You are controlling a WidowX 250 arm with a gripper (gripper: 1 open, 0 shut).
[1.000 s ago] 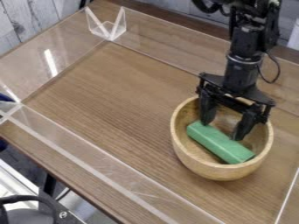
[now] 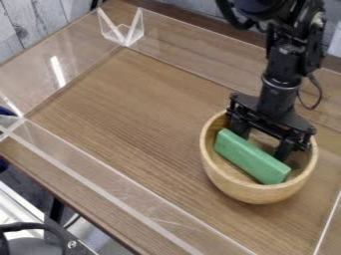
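Note:
A tan round bowl (image 2: 237, 187) sits at the right of the wooden table, holding a green elongated block (image 2: 249, 157) lying diagonally. The black robot gripper (image 2: 266, 137) comes down from the top into the back of the bowl, behind the block. Its fingertips are dark and partly hidden, so their exact contact with the block is unclear.
The wooden table (image 2: 107, 120) is mostly clear to the left. A clear plastic piece (image 2: 122, 30) stands at the upper left. Black equipment (image 2: 34, 239) shows at the lower left corner.
Since a second ago the gripper has shifted slightly and sits lower in the bowl. The green block has moved a little in the bowl.

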